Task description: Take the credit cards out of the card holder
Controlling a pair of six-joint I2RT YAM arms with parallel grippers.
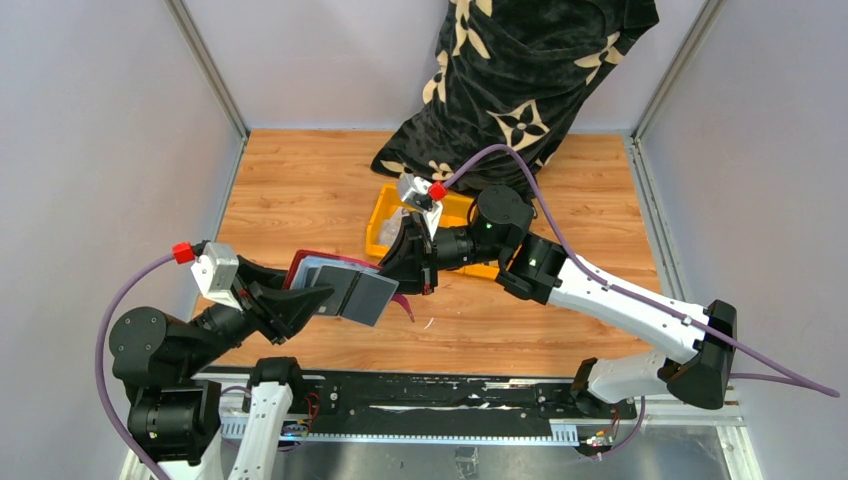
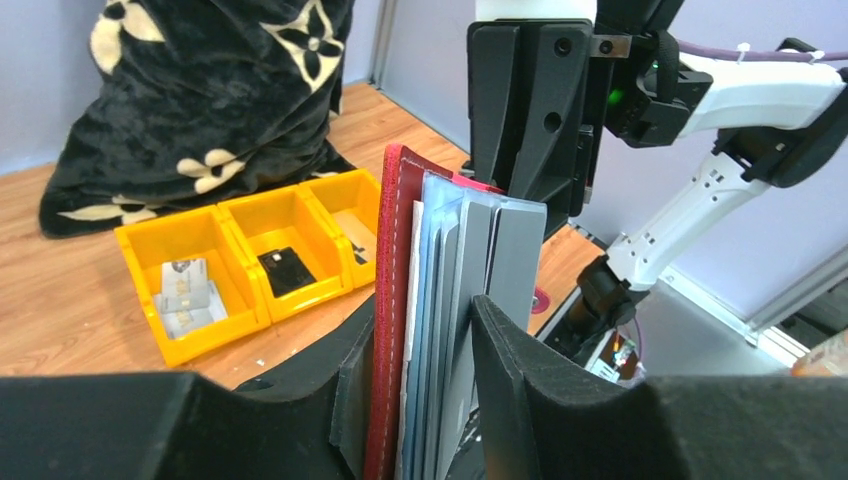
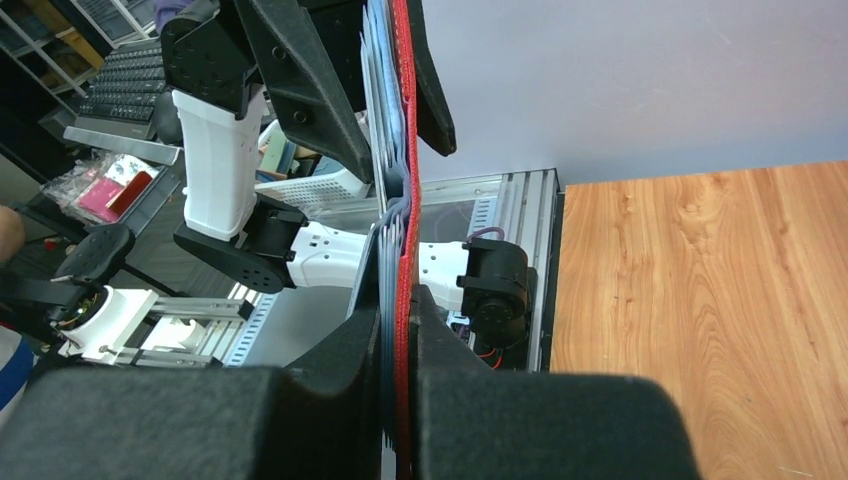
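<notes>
A card holder (image 1: 330, 258) with a red cover is held in mid-air between my two arms, its bluish-grey sleeves fanned open. In the left wrist view its red cover (image 2: 392, 250) stands upright beside the stacked sleeves (image 2: 450, 260). My right gripper (image 1: 390, 268) is shut on one end of the holder. Around the other end are the fingers of my left gripper, partly open, one on each side; light gaps show between them and the holder in the right wrist view. Whether cards sit inside the sleeves is hard to tell.
Behind the holder stands a yellow tray (image 2: 212, 338) with three compartments. Pale cards (image 2: 187, 290) lie in the left one, a black card (image 2: 287, 270) in the middle one. A dark patterned cloth (image 1: 520, 90) hangs at the back. Wooden tabletop (image 1: 300, 180) is bare at left.
</notes>
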